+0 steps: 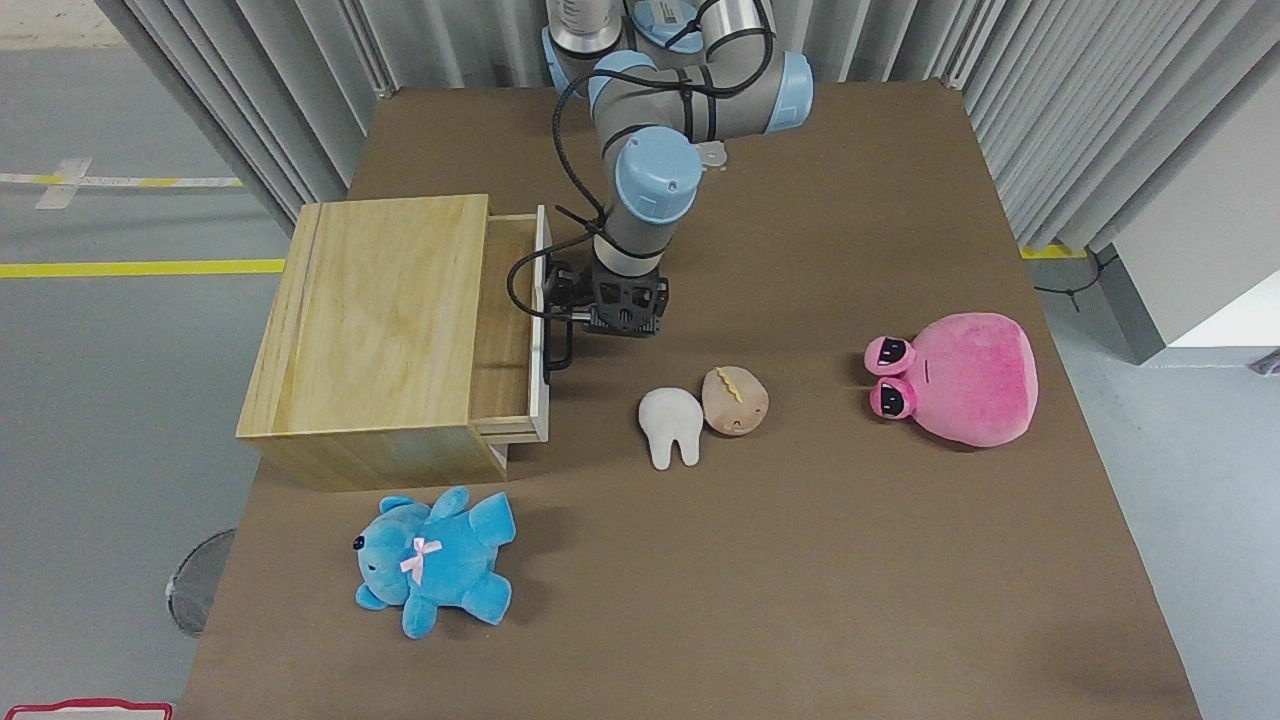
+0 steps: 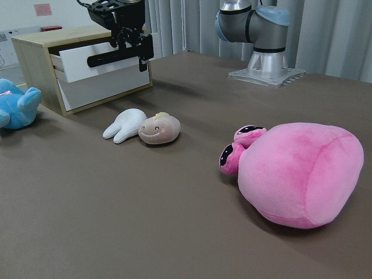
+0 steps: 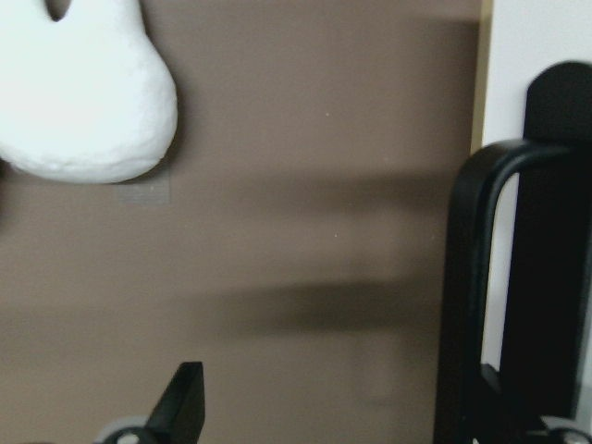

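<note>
A light wooden cabinet (image 1: 353, 314) stands on the left, its white-fronted drawer (image 2: 87, 64) pulled out. My gripper (image 1: 569, 318) is at the drawer front, by the black handle (image 3: 473, 240). In the wrist view one finger sits within the handle's loop and the other fingertip (image 3: 190, 393) stands apart to the left; whether anything is clamped is hard to tell.
A blue bear (image 1: 456, 558) lies in front of the cabinet. A white tooth plush (image 1: 669, 420) and beige round plush (image 1: 734, 402) lie right of it, a pink plush (image 1: 966, 378) farther right. The front right of the table is clear.
</note>
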